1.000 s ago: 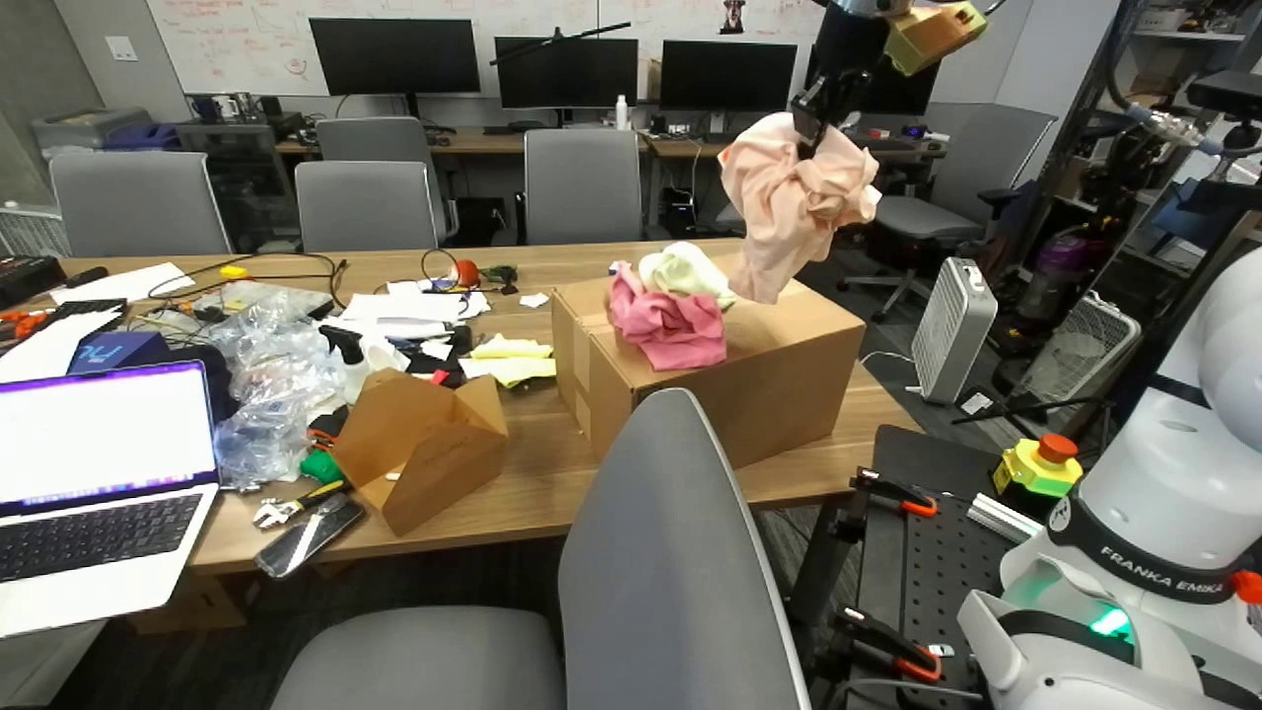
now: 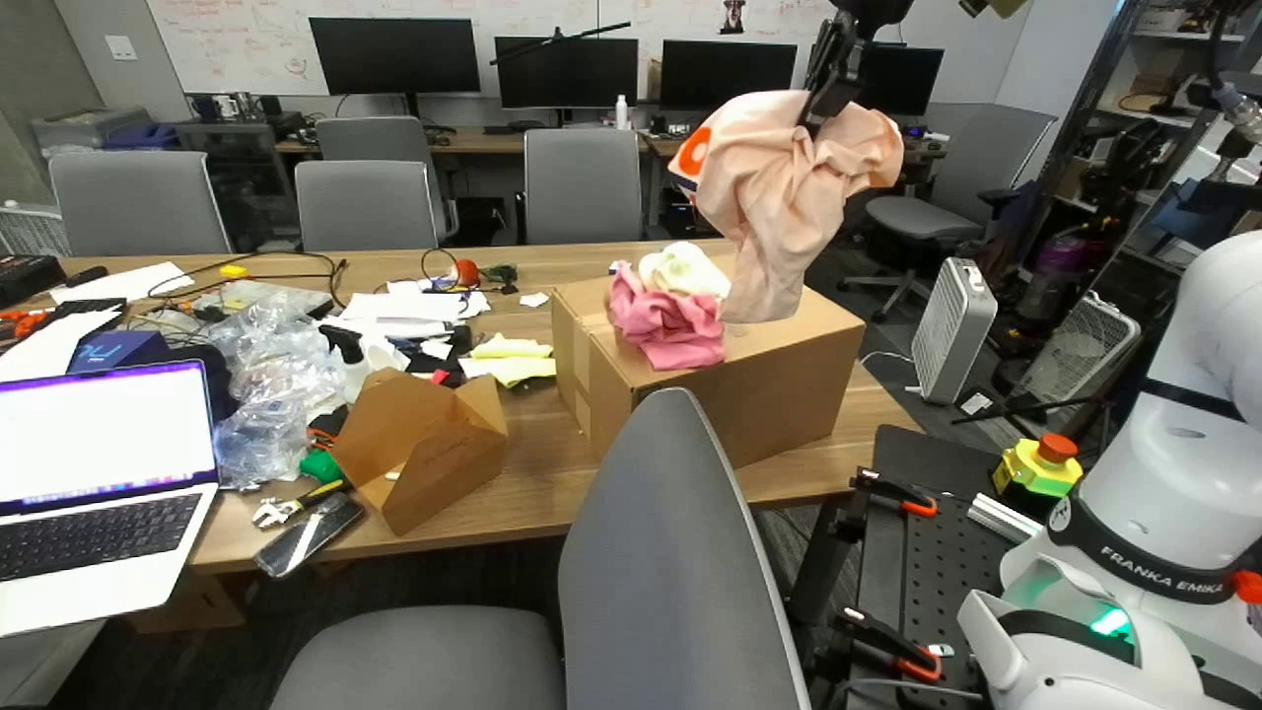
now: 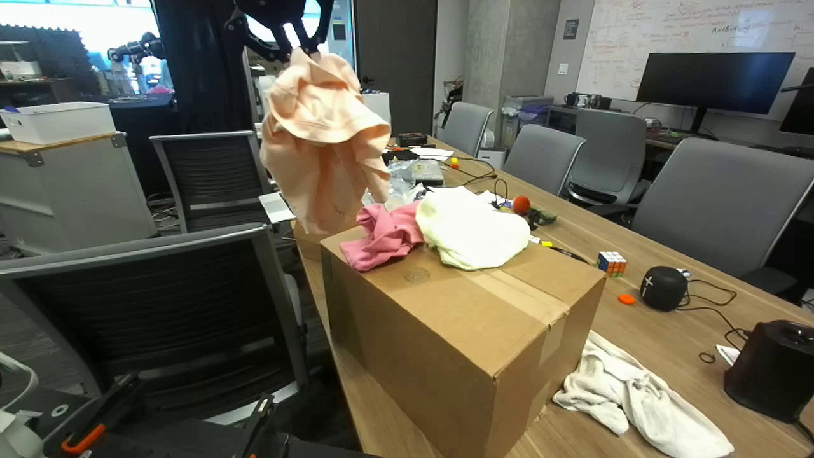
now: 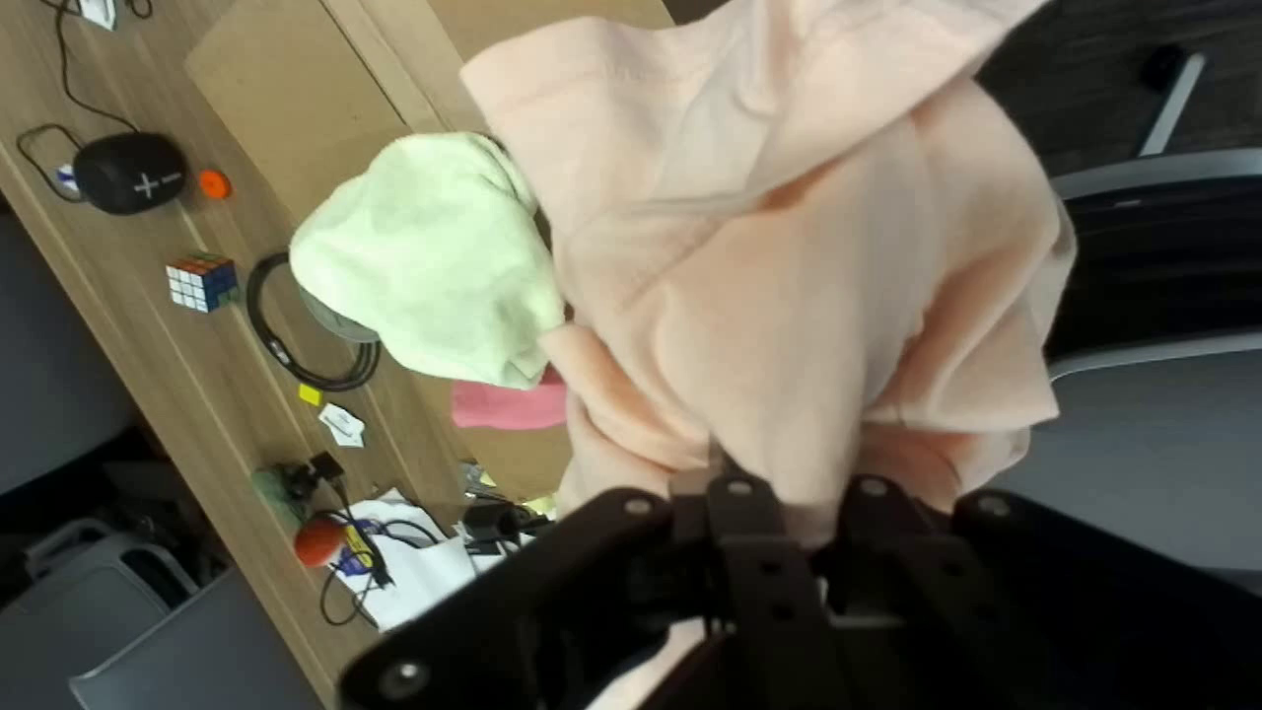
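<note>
A crumpled peach cloth (image 2: 781, 195) hangs in the air, with my gripper (image 3: 299, 55) shut on its upper part. An orange print shows at its left edge in exterior view 1. In the wrist view the peach cloth (image 4: 757, 272) fills much of the picture and hides part of the fingers. Below it, on the closed cardboard box (image 3: 427, 320), lie a pink cloth (image 3: 385, 235) and a pale yellow-green cloth (image 3: 473, 229), side by side and touching. A white cloth (image 3: 641, 397) lies on the table beside the box.
The table's (image 2: 538, 438) left part is crowded with a laptop (image 2: 95, 497), plastic wrap (image 2: 266, 379) and an open brown carton (image 2: 420, 444). A grey chair (image 2: 674, 556) stands close in front of the box. Behind the box are a Rubik's cube (image 3: 612, 263) and a black speaker (image 3: 662, 287).
The gripper is still shut on it. The cloths on the box have not moved.
</note>
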